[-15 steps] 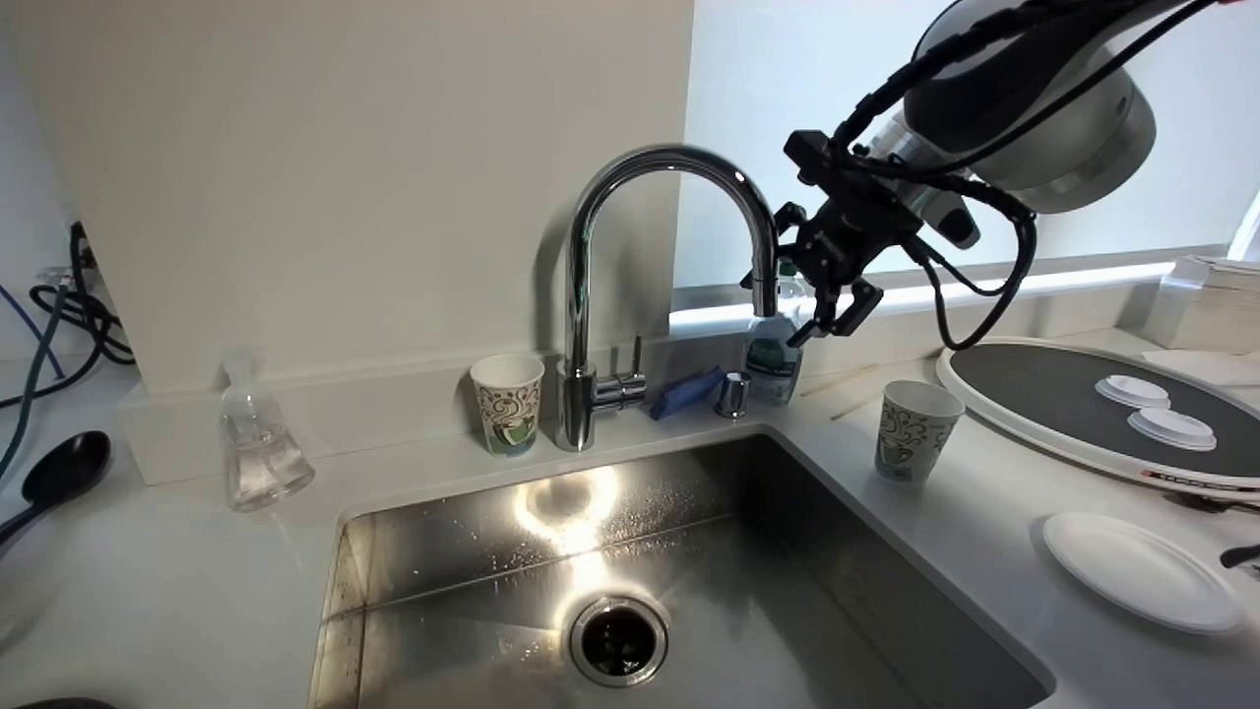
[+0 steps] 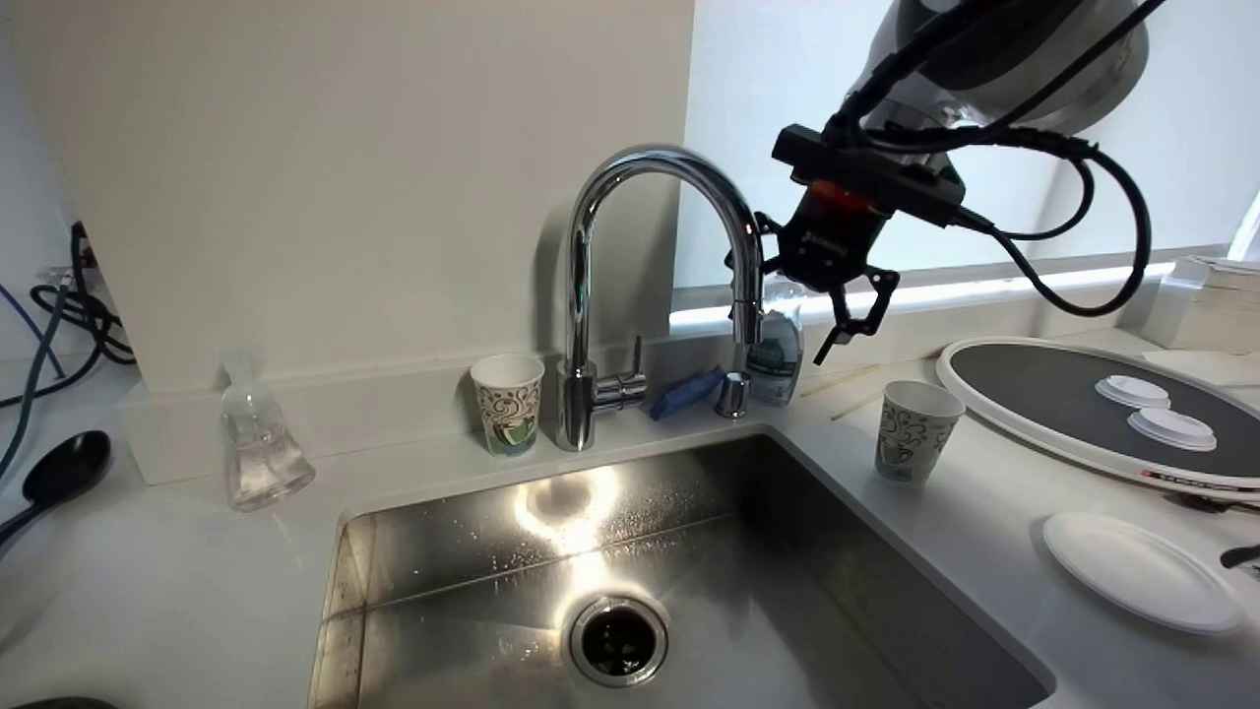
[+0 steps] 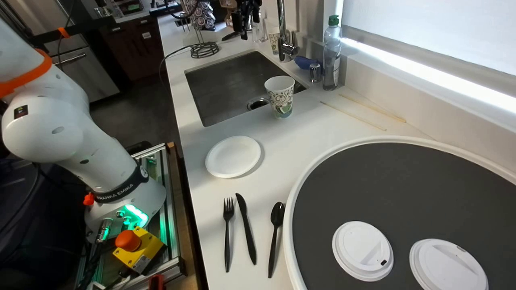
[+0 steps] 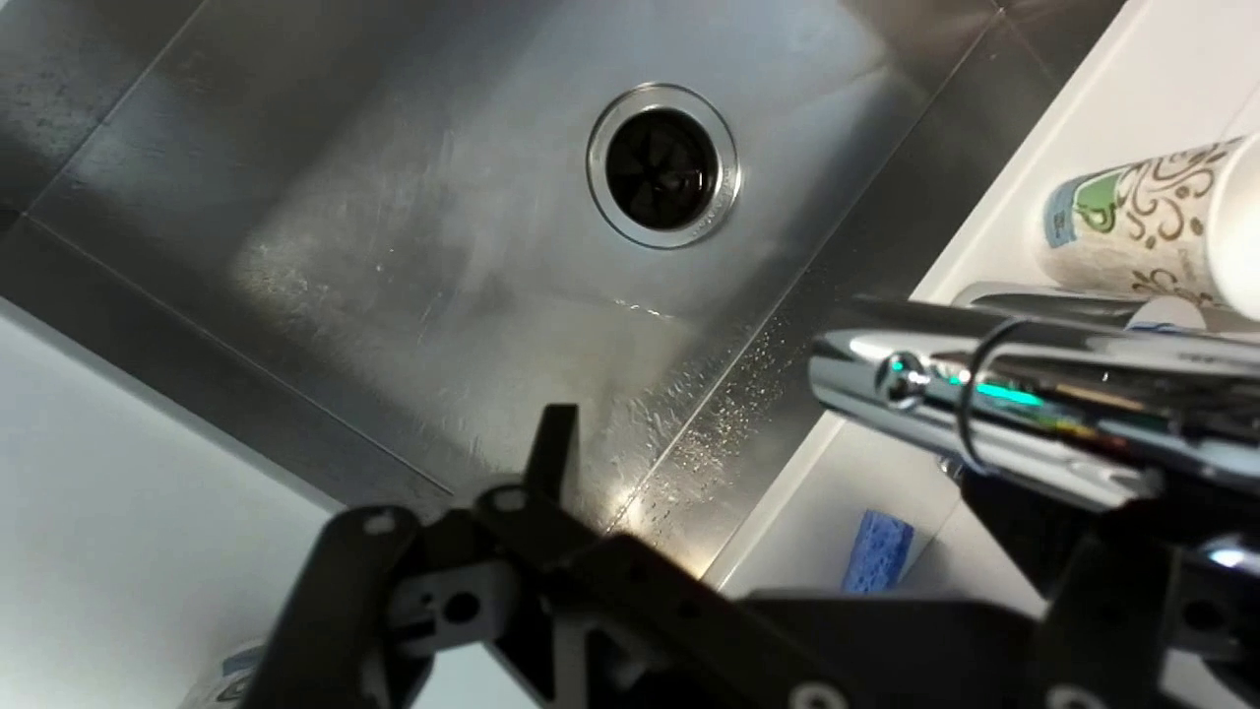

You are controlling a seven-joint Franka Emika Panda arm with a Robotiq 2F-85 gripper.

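A chrome faucet [image 2: 580, 284] arches over the steel sink [image 2: 673, 544], its spout hanging above the sink's back right corner. My gripper [image 2: 780, 305] stands open just behind and right of the spout, with its fingers [image 2: 875, 309] spread wide. In the wrist view one finger [image 4: 552, 455] is over the sink, while the other meets the chrome spout [image 4: 910, 378]; it looks pressed against it, though the contact is partly hidden. Nothing is clasped. The drain [image 4: 663, 167] lies in the sink's floor.
Patterned paper cups stand by the faucet [image 2: 509, 408] and right of the sink [image 2: 916, 431]. A soap bottle [image 3: 331, 53], blue sponge [image 4: 877, 550] and two thin sticks sit at the back. A white plate [image 3: 233, 156], black cutlery and a round grey board [image 3: 401, 193] occupy the right counter.
My gripper has moved slightly left and turned, its fingers now looking wider apart. The spout's end has shifted a little left and toward the sink's front.
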